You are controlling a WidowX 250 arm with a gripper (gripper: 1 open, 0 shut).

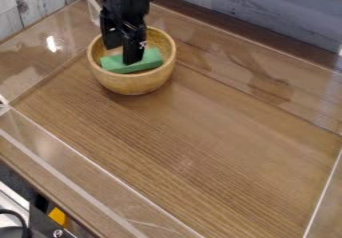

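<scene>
A wooden bowl (131, 83) sits toward the upper left of the table. Inside it lies a green object (144, 62). The black gripper (126, 52) reaches down from the top into the bowl, its tips at or just above the green object. Whether it grips the object is unclear, and the spread of its fingers is hard to make out.
Most of the wooden table to the right and front is bare. A pale panelled wall (267, 12) runs along the back. At the lower left, beyond the table edge, are a black cable and a small yellow item.
</scene>
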